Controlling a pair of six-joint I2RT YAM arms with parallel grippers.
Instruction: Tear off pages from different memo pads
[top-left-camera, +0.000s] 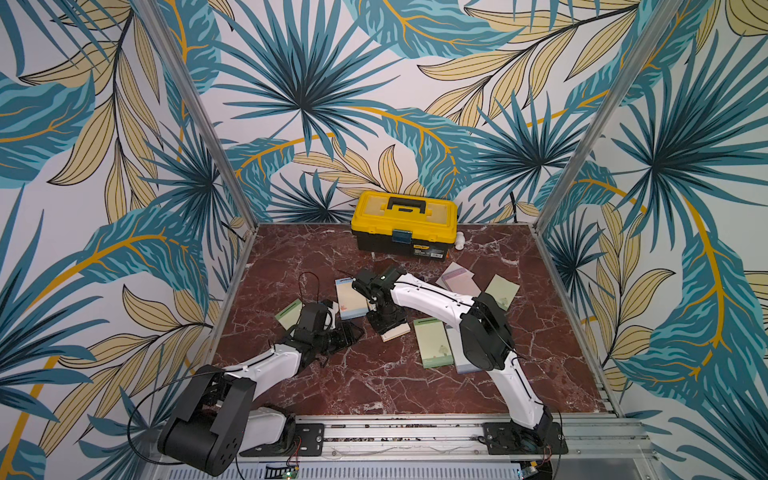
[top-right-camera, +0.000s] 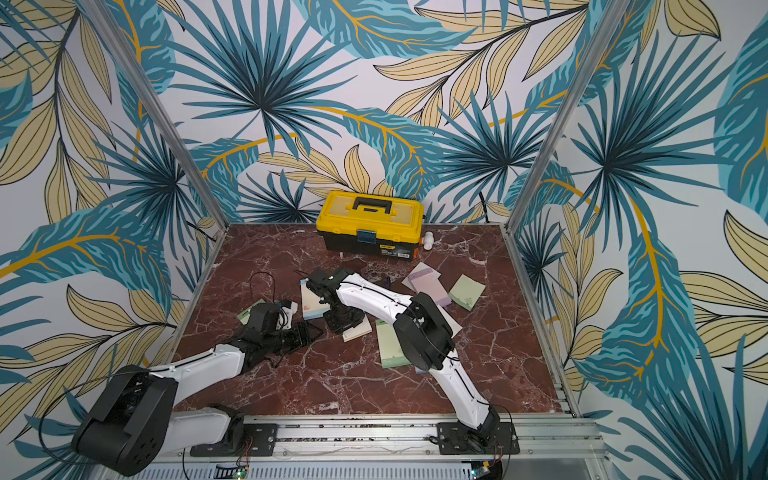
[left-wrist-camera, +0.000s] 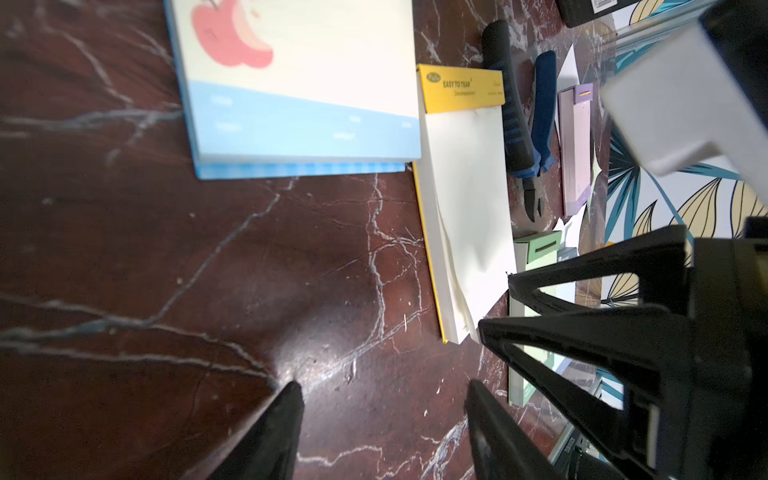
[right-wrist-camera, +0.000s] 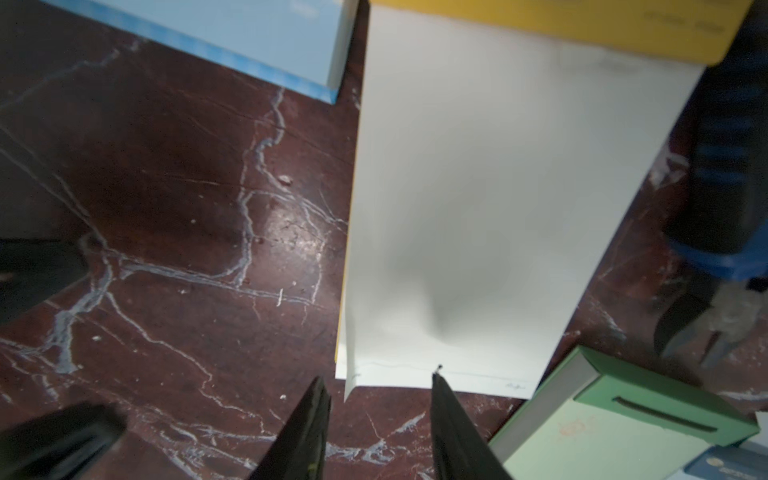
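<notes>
A white memo pad with a yellow header lies at mid-table; in the right wrist view its sheet (right-wrist-camera: 496, 208) fills the middle, lower edge slightly lifted. My right gripper hangs over that lower edge, open, nothing visible between its fingers. My left gripper is open over bare table, left of and below that pad. A blue pad with an apple (left-wrist-camera: 296, 104) lies beside the yellow one. Green pads (top-right-camera: 392, 344) and pink pads (top-right-camera: 428, 284) lie to the right.
A yellow-and-black toolbox (top-left-camera: 404, 224) stands at the back. Dark-blue-handled pliers (left-wrist-camera: 520, 120) lie beside the yellow pad. Bare marble (top-left-camera: 280, 392) is free at the front left. The two arms are close together at the centre.
</notes>
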